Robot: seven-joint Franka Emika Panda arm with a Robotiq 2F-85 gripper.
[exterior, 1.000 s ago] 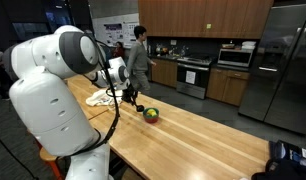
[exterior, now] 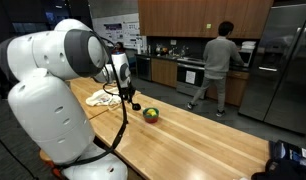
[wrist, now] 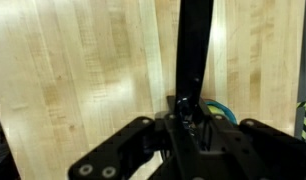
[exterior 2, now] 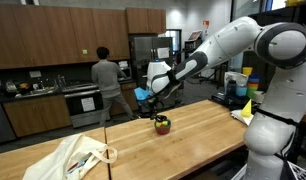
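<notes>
My gripper is shut on a long dark object (wrist: 194, 45), which runs from the fingers to the top edge of the wrist view; what it is I cannot tell. In exterior view 1 the gripper (exterior: 126, 94) hangs over the table just left of a bowl (exterior: 151, 118) with green and yellow contents. From exterior view 2 the bowl (exterior 2: 162, 129) looks red outside, and the gripper is close above it. Part of a blue-green rim (wrist: 226, 110) shows behind the gripper in the wrist view; the rest is covered.
A white cloth (exterior 2: 77, 158) lies on the table beyond the arm. One person (exterior: 218, 62) stands by the kitchen counter. Toward the right of the bowl, the wooden tabletop (exterior: 208, 145) is largely bare.
The person has crossed to the right along the kitchen. My gripper and the dark thing by it have shifted slightly left, while the bowl stays put.
</notes>
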